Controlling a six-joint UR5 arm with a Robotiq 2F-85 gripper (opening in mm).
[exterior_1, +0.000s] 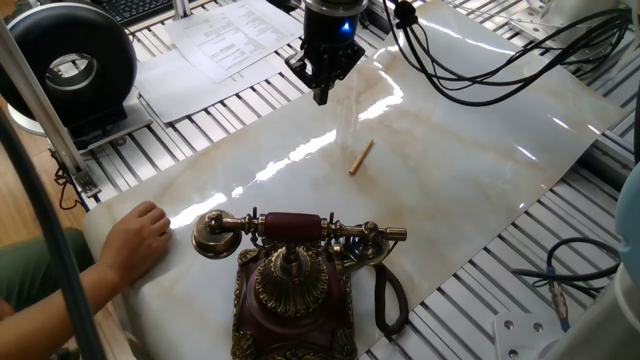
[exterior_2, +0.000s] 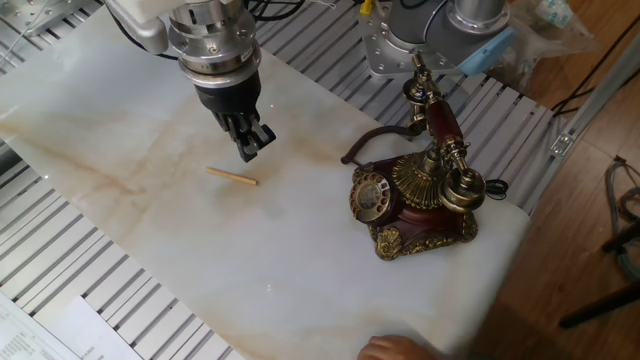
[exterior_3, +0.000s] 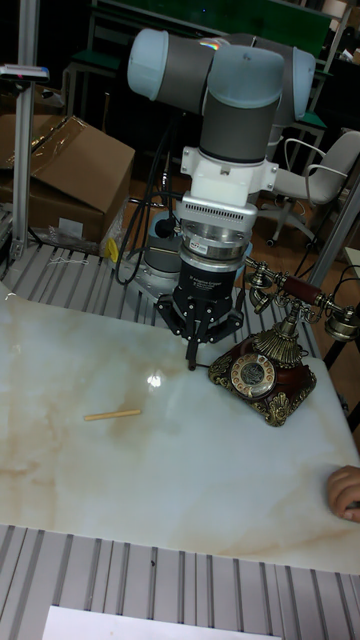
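A thin, light-brown wooden stick lies flat on the glossy marble-patterned board. Also on the board is an ornate dark-red and brass rotary telephone, its handset resting across the cradle. Above the board hangs my black gripper, pointing down and apart from both objects. Its fingertips meet in the middle in the third exterior view, the linkages spread to either side, and nothing shows between them. The stick lies close to the gripper in the second exterior view.
A person's hand rests at the board's edge beside the telephone. Papers and a black ring-shaped object lie beyond the board. Dark cables hang near the arm. Much of the board around the stick is bare.
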